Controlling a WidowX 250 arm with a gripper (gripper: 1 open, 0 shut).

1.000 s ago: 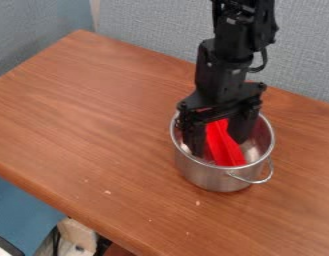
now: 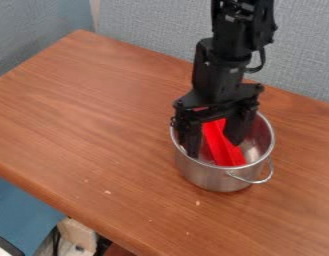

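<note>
My black gripper (image 2: 214, 118) reaches down into a steel pot (image 2: 214, 175) with a wire handle at its front right. Its two fingers stand apart, open, at the pot's rim on either side of a red object (image 2: 223, 150) lying inside. The fingertips are partly hidden within the pot, and whether they touch the red object is unclear.
The wooden table (image 2: 87, 110) is clear to the left of the pot. Grey panels stand behind it. A blue surface and some small items lie beyond the table's near left edge.
The gripper has shifted very slightly over the last second. The pot and red object look unchanged.
</note>
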